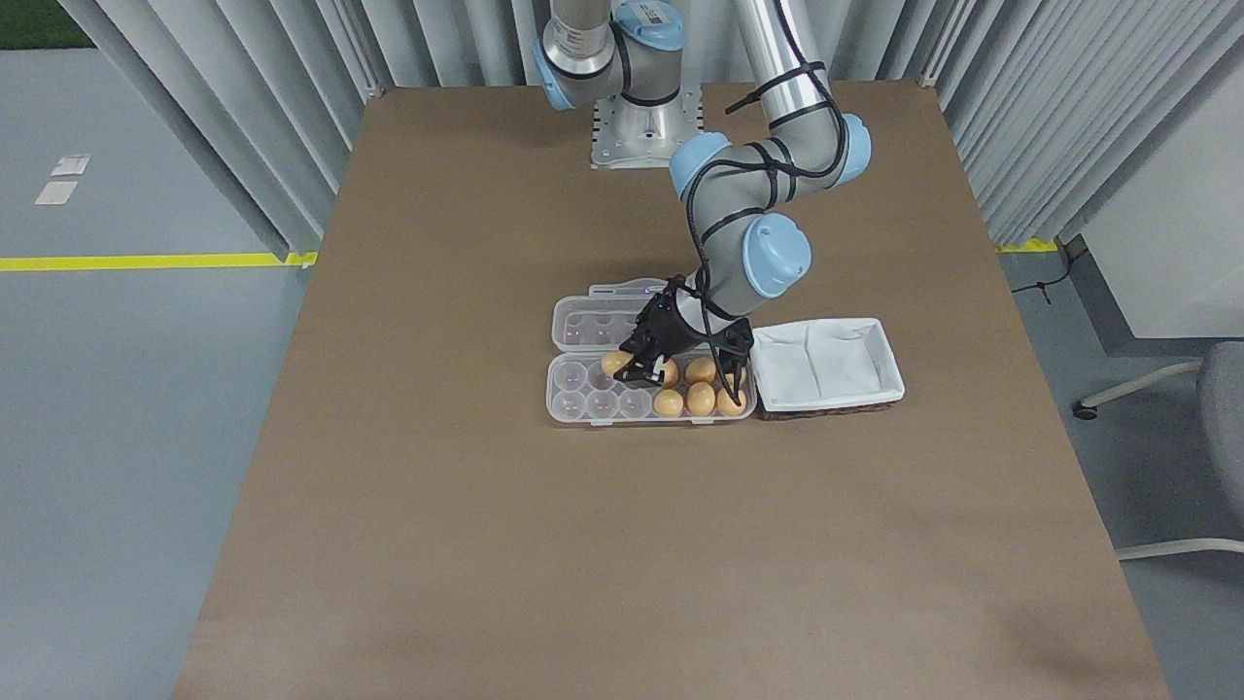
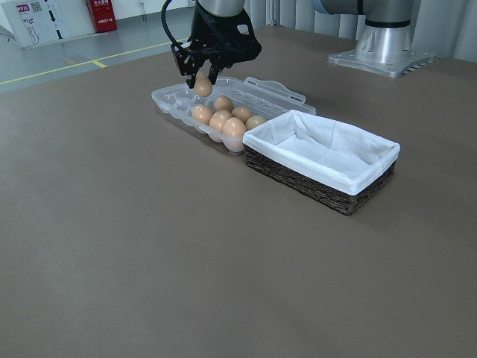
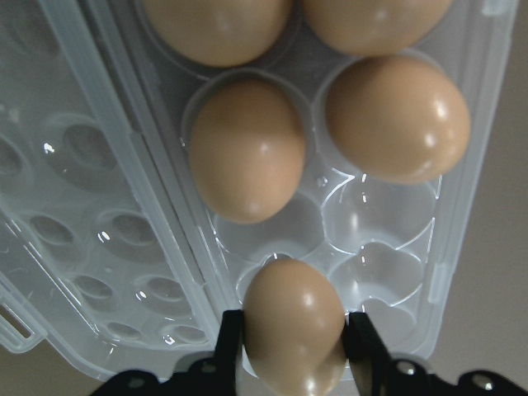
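Note:
My gripper is shut on a brown egg (image 3: 293, 318), held between its black fingers above the clear plastic carton (image 3: 466, 214). In the left view that egg (image 2: 203, 86) hangs over the carton's far end. Several other eggs (image 3: 247, 148) sit in the cups at one end; the cups toward the other end are empty. In the front view the carton (image 1: 569, 406) lies open, lid (image 1: 573, 325) toward the back, with my gripper (image 1: 630, 367) over it.
A white-lined wicker basket (image 1: 828, 362) stands right beside the carton's right end. The brown table (image 1: 653, 548) is otherwise clear in front and to both sides. My own arm (image 1: 630, 70) stands at the back edge.

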